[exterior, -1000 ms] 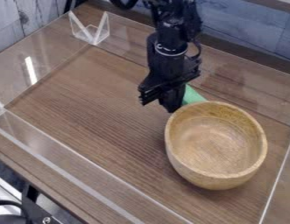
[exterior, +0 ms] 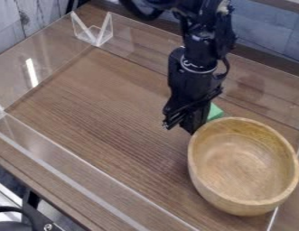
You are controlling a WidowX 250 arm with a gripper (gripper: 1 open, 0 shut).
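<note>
The black arm reaches down from the top centre to my gripper [exterior: 187,124], which is low at the upper left rim of a large wooden bowl [exterior: 242,171]. The gripper looks shut, with nothing visible between its fingers, though its tips are partly hard to make out against the bowl. A green object [exterior: 213,111] shows just behind the gripper and bowl, mostly hidden.
The wooden table [exterior: 98,108] is clear across its left and middle. A clear acrylic stand [exterior: 94,29] stands at the back left. The bowl sits near the table's right edge, and dark cables lie at the lower left corner.
The bowl has slid to the right and slightly downward in the view. My gripper has moved the same way, staying at its rim, while the green object has stayed in place.
</note>
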